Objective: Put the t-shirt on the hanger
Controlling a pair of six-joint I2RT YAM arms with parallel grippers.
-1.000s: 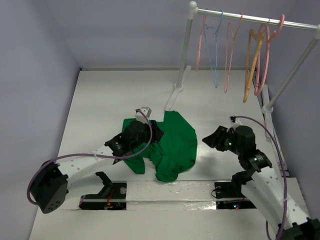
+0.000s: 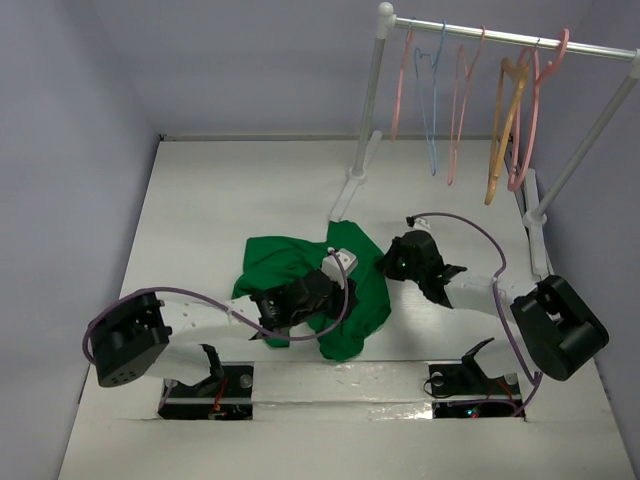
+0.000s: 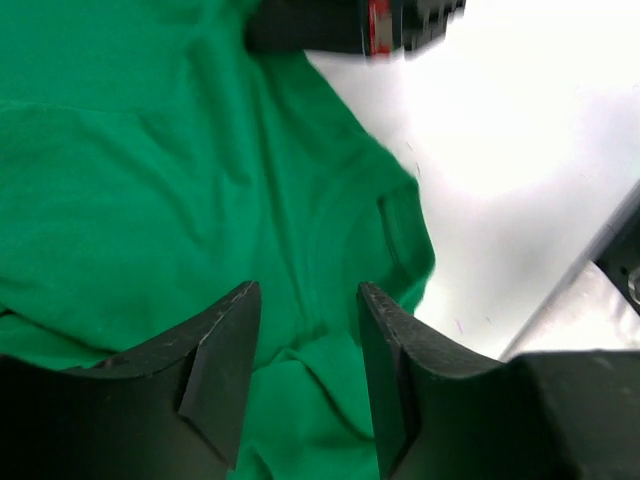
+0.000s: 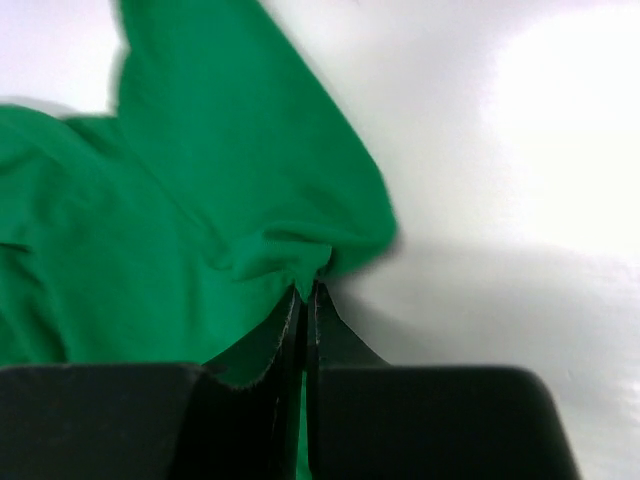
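A green t shirt lies rumpled on the white table between my arms. My right gripper is shut on a fold of the shirt's right edge, with cloth bunched at its fingertips. Over the middle of the shirt, my left gripper is open, its fingers spread above green cloth with nothing seen held between them. Hangers dangle from the rack's bar at the upper right: a yellow hanger, a blue hanger and several pink ones, such as one pink hanger.
The white rack's left post and its foot stand just behind the shirt. Bare table spreads at the back left. In the left wrist view, part of the right arm shows near the top.
The right gripper has moved left to the shirt's edge and shut on it. The left gripper has shifted right over the shirt, whose right edge is now drawn slightly inward.
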